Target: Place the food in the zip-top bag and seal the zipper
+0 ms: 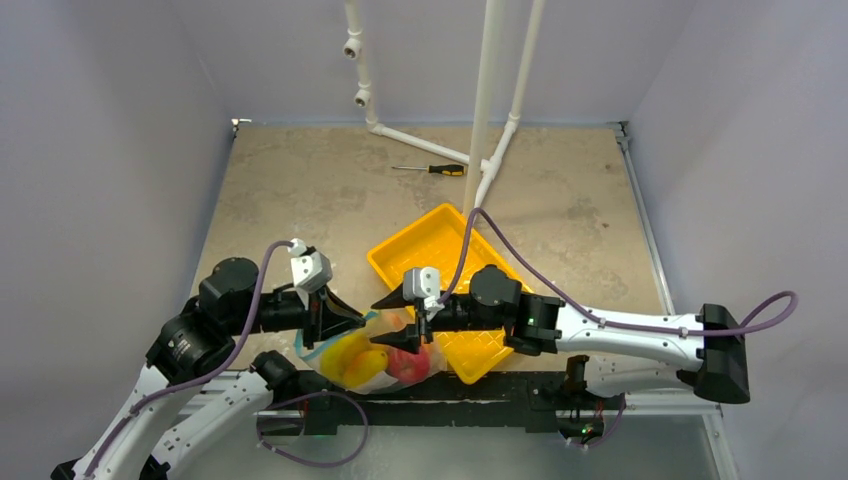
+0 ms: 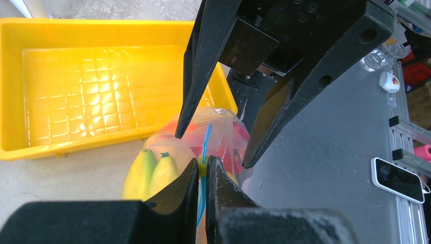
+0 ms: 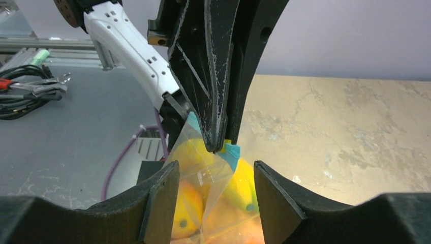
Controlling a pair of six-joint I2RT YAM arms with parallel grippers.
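A clear zip top bag (image 1: 375,372) with a blue zipper strip stands at the table's front edge, with yellow, orange and red food inside. My left gripper is shut on the bag's zipper edge, near a yellow bit of the strip. In the right wrist view the blue strip (image 3: 233,156) pokes out past the left fingertips. My right gripper (image 1: 376,320) faces it from the right, open, its fingers (image 2: 272,114) spread on either side above the bag top. Nothing is gripped between them. Bananas (image 2: 165,175) show through the plastic.
An empty yellow tray (image 1: 405,245) lies right behind the bag, partly under the right arm. A screwdriver (image 1: 446,169) and white pipes (image 1: 430,146) are at the back. The table's left rear is bare.
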